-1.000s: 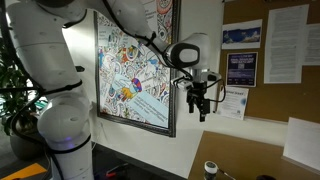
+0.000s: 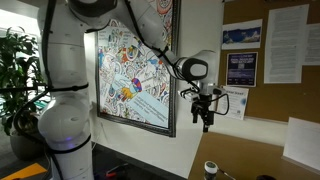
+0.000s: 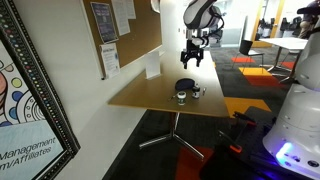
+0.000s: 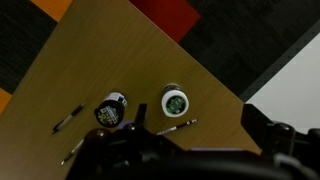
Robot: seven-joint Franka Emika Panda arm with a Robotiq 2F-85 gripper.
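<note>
My gripper hangs in the air above the table, its fingers apart and nothing between them. Below, in the wrist view, a white round container with a green centre stands on the brown table. It appears between the two dark fingers, well beneath them. Left of it lies a black jar with a white label. A thin dark marker is close to the container. Two more pen-like sticks are at the left, one of them a dark pen.
A dark round bowl or pan shows on the table in exterior view 2. A white sheet stands against the wall side. The table edge runs diagonally near the container, with dark floor beyond.
Over the last second my gripper has come down slightly and shifted a little to the right in exterior view 1. Objects on the table look unmoved.
</note>
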